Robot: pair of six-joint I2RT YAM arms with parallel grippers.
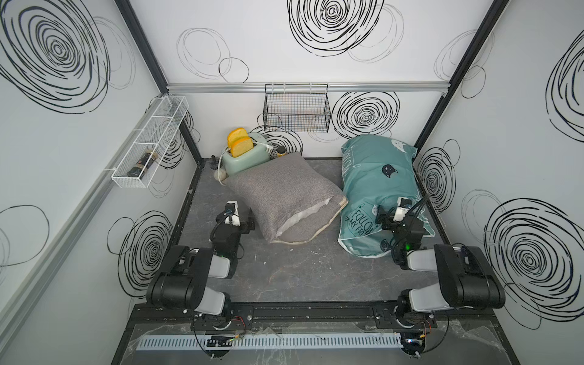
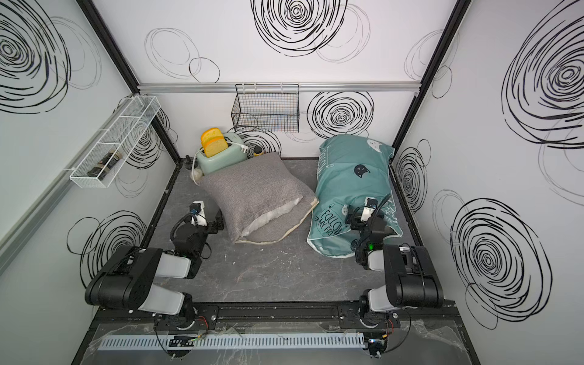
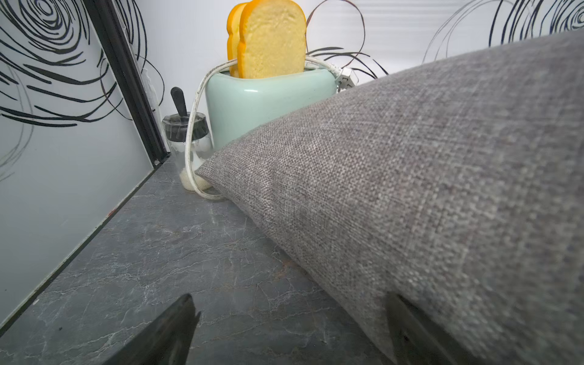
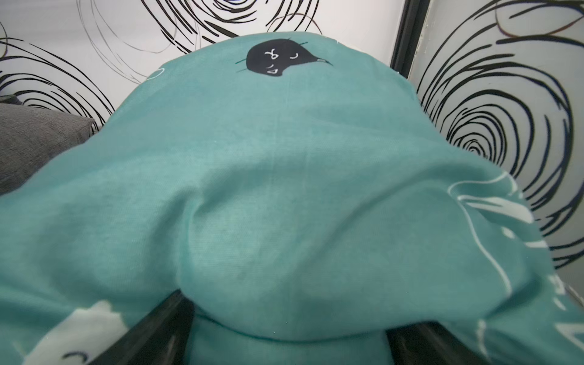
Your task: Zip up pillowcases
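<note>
The grey pillow (image 1: 286,188) lies in the middle of the table, its near side gaping so that the white filling (image 1: 304,216) shows along the slit. The teal pillow (image 1: 378,176), printed with black cats and lettering, lies flat to its right. Beside the grey pillow's left edge, my left gripper is open, with one finger (image 3: 419,328) close to the fabric; whether it touches I cannot tell. My right gripper stands open over the near part of the teal pillow, whose cloth bulges in front of its fingers. No zipper pull can be made out.
Behind the grey pillow stand a mint toaster (image 1: 246,159) with yellow bread slices (image 1: 239,142) and a clear jar (image 3: 188,146). A wire basket (image 1: 297,109) hangs on the back wall, a white rack (image 1: 152,140) on the left. Bare table (image 1: 292,273) lies in front.
</note>
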